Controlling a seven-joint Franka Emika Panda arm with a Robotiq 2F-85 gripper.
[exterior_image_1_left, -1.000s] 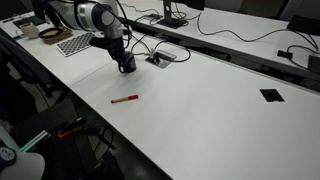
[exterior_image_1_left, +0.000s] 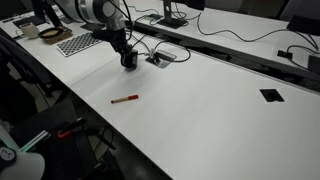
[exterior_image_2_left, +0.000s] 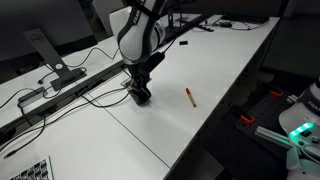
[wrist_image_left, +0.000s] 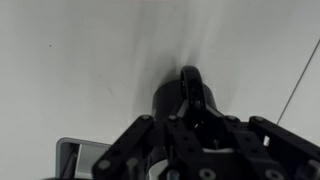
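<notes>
A black mug (exterior_image_1_left: 129, 61) is on or just above the white table near its back edge. My gripper (exterior_image_2_left: 139, 84) reaches down to the mug from above, its fingers small and dark in both exterior views. In the wrist view the mug's looped handle (wrist_image_left: 192, 88) stands up between the fingers, and the gripper is shut on it. Part of the mug's dark body (wrist_image_left: 168, 97) shows beside the handle; the rest is hidden behind the gripper. Whether the mug's base touches the table cannot be told.
An orange marker (exterior_image_1_left: 125, 99) lies near the table's front edge. Black cables (exterior_image_2_left: 105, 95) and a silver object (exterior_image_1_left: 158, 62) are close to the mug. A flat black square (exterior_image_1_left: 271, 95) lies farther right. Most of the white table (exterior_image_1_left: 205, 105) is bare.
The mug and my gripper have shifted slightly right and toward the back of the table in exterior view 1. The marker has stayed where it was.
</notes>
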